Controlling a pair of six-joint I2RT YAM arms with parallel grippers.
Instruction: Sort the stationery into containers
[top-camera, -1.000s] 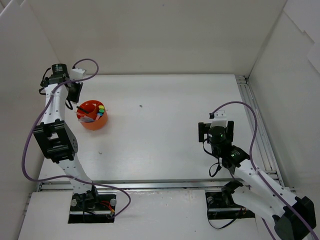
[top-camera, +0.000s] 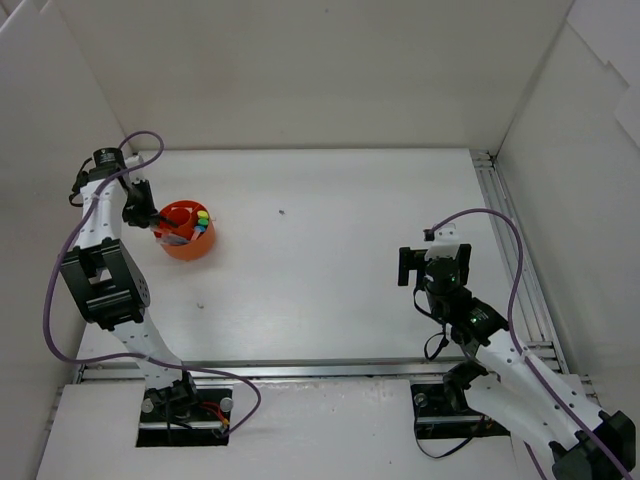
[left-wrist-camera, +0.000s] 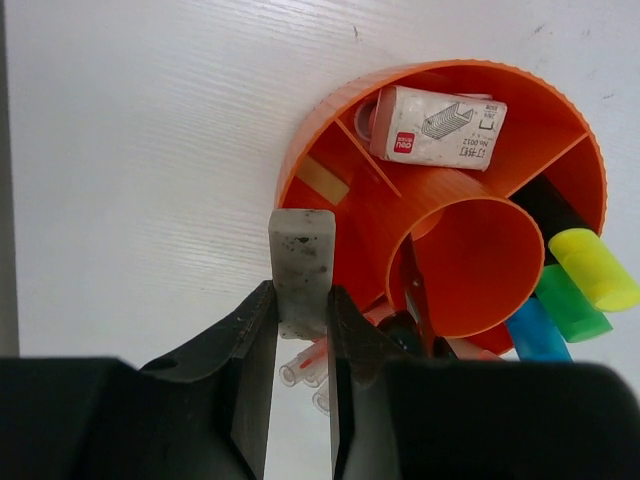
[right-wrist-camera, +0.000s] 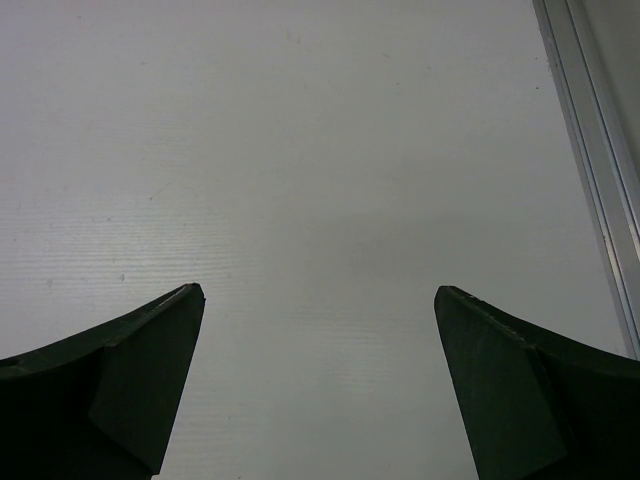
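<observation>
An orange round organizer (top-camera: 185, 250) with compartments stands at the table's left. In the left wrist view my left gripper is shut on a pale grey eraser-like block (left-wrist-camera: 303, 255), held over the organizer's left compartments. Inside sit a white labelled box (left-wrist-camera: 435, 128), yellow (left-wrist-camera: 593, 270), green (left-wrist-camera: 570, 308) and blue (left-wrist-camera: 538, 335) capped markers, and pens, partly hidden. My right gripper (top-camera: 430, 260) stands open and empty at the right, over bare table.
The white table (top-camera: 330, 260) is mostly clear, with small dark specks. Walls border it at back and sides; a metal rail (right-wrist-camera: 590, 150) runs along the right edge.
My left gripper has come down and toward the front of the table, onto the organizer's left side. The right arm shifted slightly earlier and is nearly still.
</observation>
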